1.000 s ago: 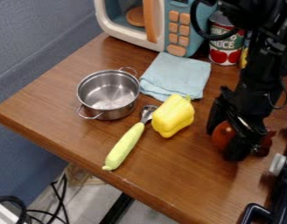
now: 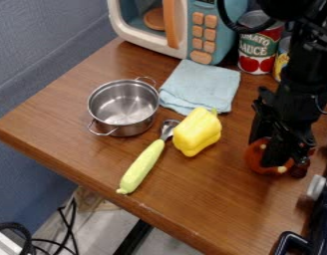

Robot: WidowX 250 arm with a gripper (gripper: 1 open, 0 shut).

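My black gripper (image 2: pixel 279 144) is at the right of the wooden table, pointing down over a red tomato-like object (image 2: pixel 265 163) and partly covering it. Whether its fingers are closed on the object cannot be made out. A second dark red item (image 2: pixel 297 169) shows just behind it at the right.
To the left lie a yellow pepper (image 2: pixel 195 132), a pale corn-shaped piece (image 2: pixel 141 167), a spoon and a steel pot (image 2: pixel 123 108). A blue cloth (image 2: pixel 199 86), toy microwave (image 2: pixel 173 22) and cans (image 2: pixel 257 52) stand behind. Black equipment lines the right edge. The front-centre table is clear.
My gripper has risen slightly and shifted, uncovering more of the red object beneath it.
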